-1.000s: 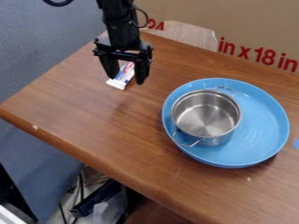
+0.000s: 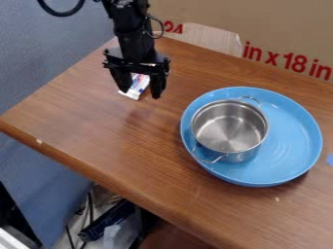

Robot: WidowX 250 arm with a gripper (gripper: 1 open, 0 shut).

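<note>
My black gripper (image 2: pixel 136 88) hangs at the upper left of the table, its two fingers spread apart over a small white item (image 2: pixel 131 91) with red and blue print lying on the wood. The gripper partly hides that item; whether it touches it I cannot tell. A steel pot (image 2: pixel 229 124) with two handles stands on a light blue plate (image 2: pixel 287 160) at the right.
The wooden table (image 2: pixel 117 146) is otherwise clear at the left and middle. A cardboard box (image 2: pixel 274 29) with red print stands behind it. A small blue piece (image 2: pixel 329 160) lies at the right edge. Bags and cables lie below the table.
My gripper has moved slightly left and down over the printed item, hiding more of it. The pot and plate have not moved.
</note>
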